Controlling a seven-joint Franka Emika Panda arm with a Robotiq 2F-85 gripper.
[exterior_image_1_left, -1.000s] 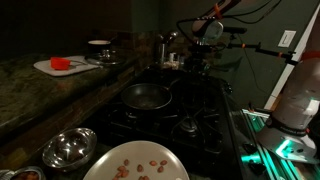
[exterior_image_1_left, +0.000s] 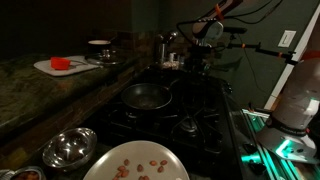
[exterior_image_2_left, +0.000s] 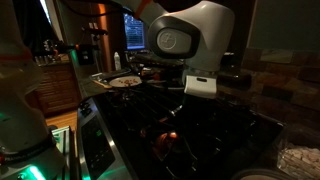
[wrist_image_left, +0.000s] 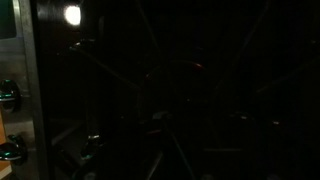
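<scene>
My gripper (exterior_image_2_left: 188, 98) hangs from the arm over the dark stove (exterior_image_2_left: 225, 125), seen in exterior view 2. Its fingers merge with the black surface, so whether they are open or shut, and what may be between them, does not show. In exterior view 1 the hand (exterior_image_1_left: 206, 30) is small, at the far end of the stove. The wrist view is nearly black; it shows only faint lines of the stove top and knobs (wrist_image_left: 10, 150) at the left.
A black pan (exterior_image_1_left: 147, 96) sits on the stove. Nearer the camera are a metal bowl (exterior_image_1_left: 70, 148) and a white plate (exterior_image_1_left: 110, 165) with several small reddish pieces. A red item (exterior_image_1_left: 60, 63) lies on a white board on the counter.
</scene>
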